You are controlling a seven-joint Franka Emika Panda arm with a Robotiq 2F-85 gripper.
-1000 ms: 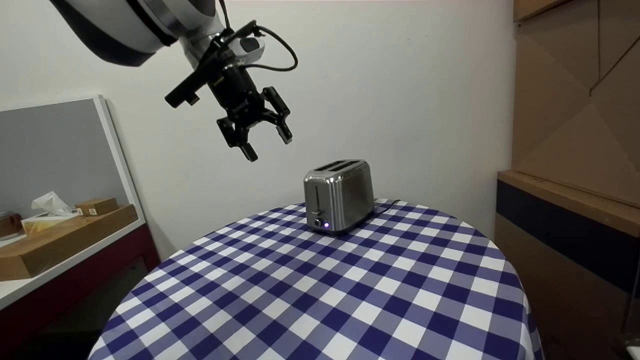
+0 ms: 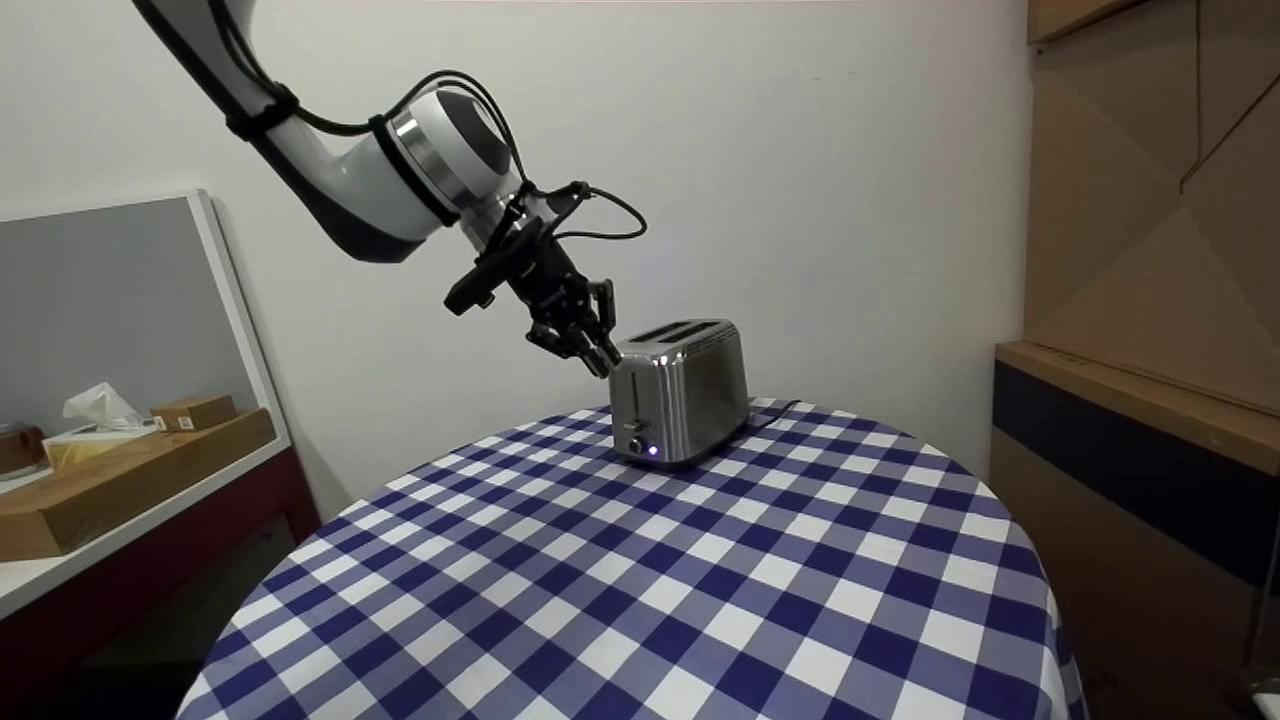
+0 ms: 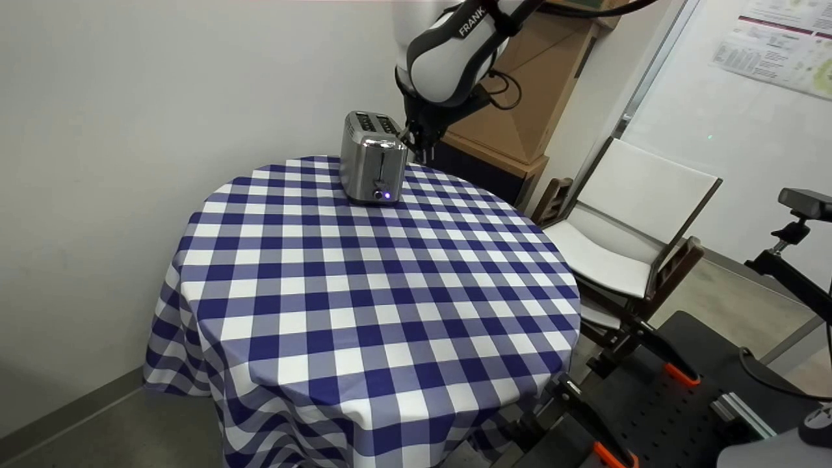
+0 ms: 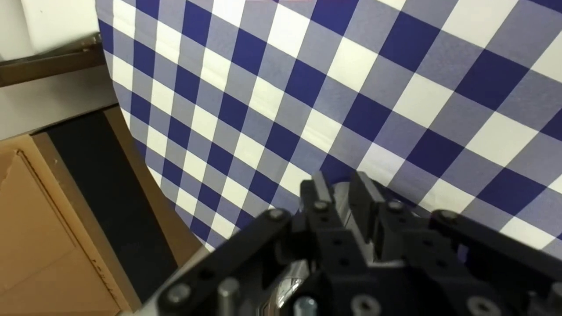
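A silver two-slot toaster (image 2: pixel 708 390) stands upright on the checked tablecloth, near the wall. Its lever and a small lit light show on the front face. In exterior view 1 my gripper (image 2: pixel 605 358) points down at an angle, in line with the toaster's upper front corner. Whether it touches the metal cannot be told. Exterior view 2 has the gripper (image 3: pixel 422 149) at the toaster's right side. From the wrist, the gripper is only narrowly open; a grey surface shows in the gap, and shiny toaster metal (image 4: pixel 291 287) lies partly hidden below the fingers.
The blue-and-white tablecloth (image 3: pixel 343 312) is bare apart from the toaster. A dark cord (image 2: pixel 777 414) runs behind the toaster. Cardboard panels (image 2: pixel 1140 240) stand beyond the table, and a chair (image 3: pixel 624 226) is at its right in exterior view 2.
My arm has come down and rightward, from high above the table to the toaster's upper front corner. The fingers, wide apart before, are now close together. The toaster has not moved.
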